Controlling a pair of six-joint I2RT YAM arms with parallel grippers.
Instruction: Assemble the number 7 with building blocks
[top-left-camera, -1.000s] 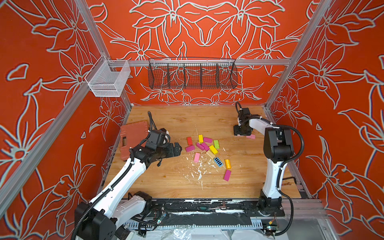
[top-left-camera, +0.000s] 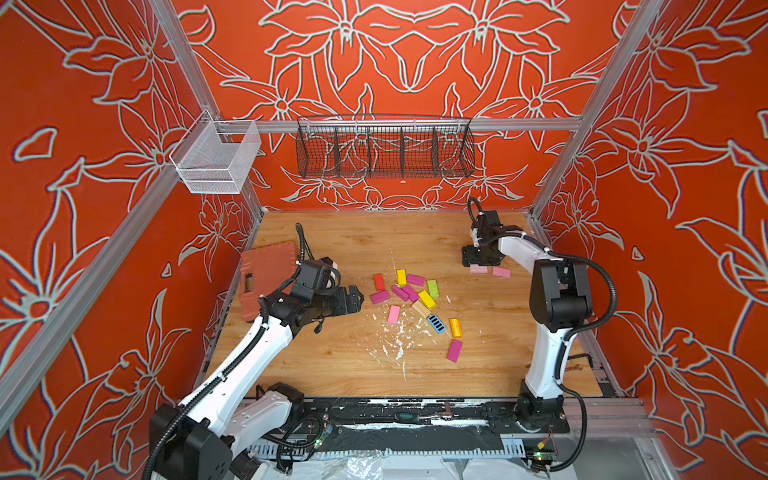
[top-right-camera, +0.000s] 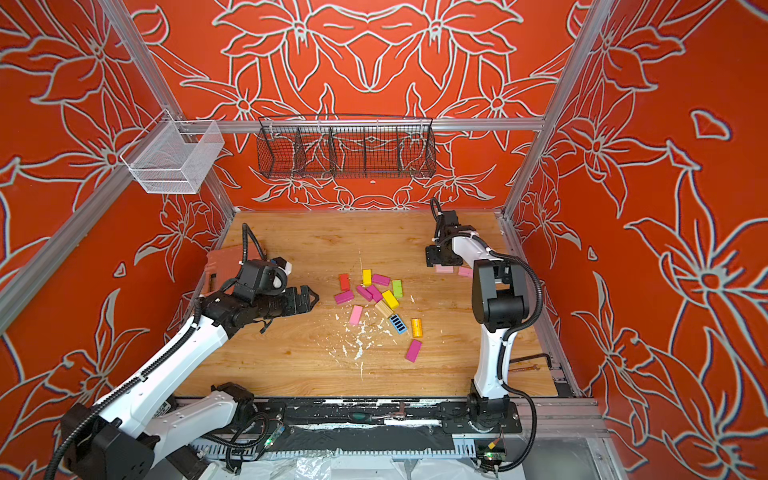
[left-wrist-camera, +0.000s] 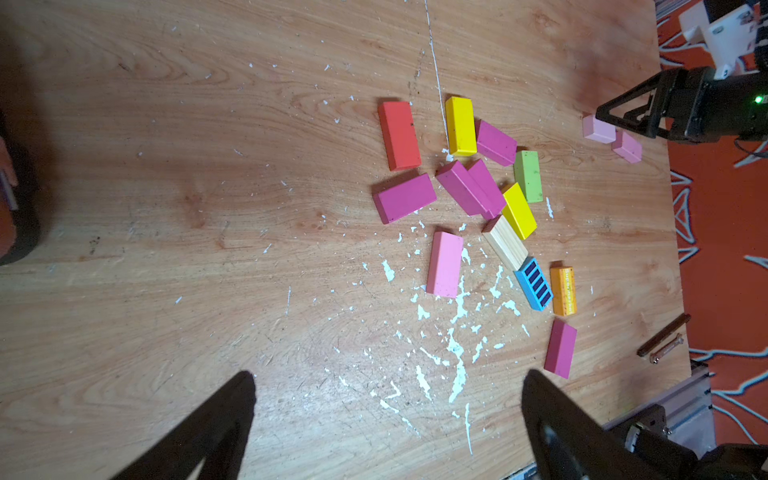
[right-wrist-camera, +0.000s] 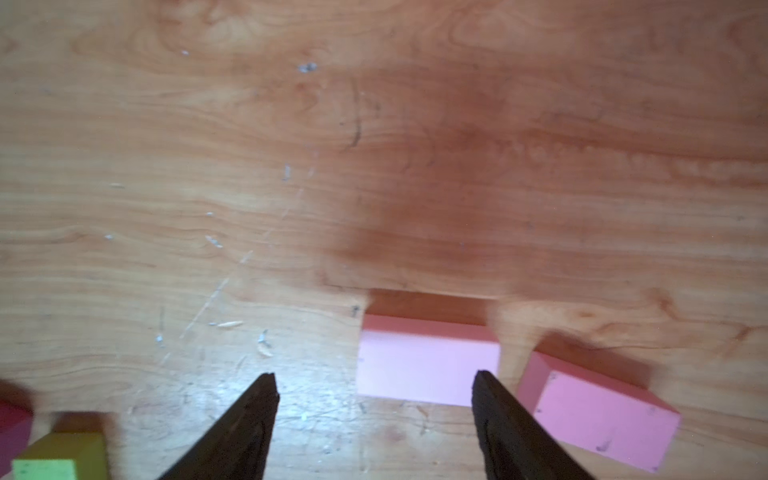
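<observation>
My right gripper (top-left-camera: 472, 257) is raised over two light pink blocks at the back right, a left one (right-wrist-camera: 428, 360) and a right one (right-wrist-camera: 598, 408), lying near each other at an angle; its fingers are apart with nothing between them. My left gripper (top-left-camera: 349, 301) hangs open and empty at left of the loose pile: red (left-wrist-camera: 397, 134), yellow (left-wrist-camera: 460, 125), green (left-wrist-camera: 528, 175) and several magenta blocks (left-wrist-camera: 404, 197), a pink (left-wrist-camera: 444, 264), a wooden (left-wrist-camera: 505, 242), a blue slatted (left-wrist-camera: 533, 283) and an orange block (left-wrist-camera: 563, 289).
A red board (top-left-camera: 267, 260) lies at the table's left side. Wire baskets (top-left-camera: 384, 152) hang on the back rail. The back middle and front left of the tabletop (top-left-camera: 336, 232) are free of blocks.
My right gripper has risen and shifted slightly back and left, uncovering more of the two light pink blocks. The left arm has stayed still.
</observation>
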